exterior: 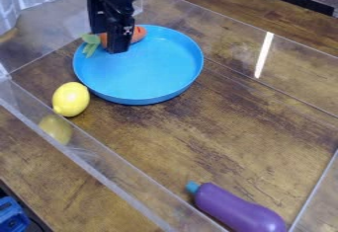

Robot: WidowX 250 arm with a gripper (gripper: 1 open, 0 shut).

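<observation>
The black gripper [115,37] hangs over the back left part of a blue plate [148,73], pointing down at an orange carrot with green leaves [91,42], which it partly hides. Whether its fingers hold the carrot is unclear. A yellow lemon [71,99] lies left of the plate, near the front. A purple eggplant [240,210] lies at the bottom right.
A clear plastic wall runs diagonally along the left and bottom. A blue object [11,218] sits outside it at the lower left. The wooden floor [211,127] right of the plate is clear.
</observation>
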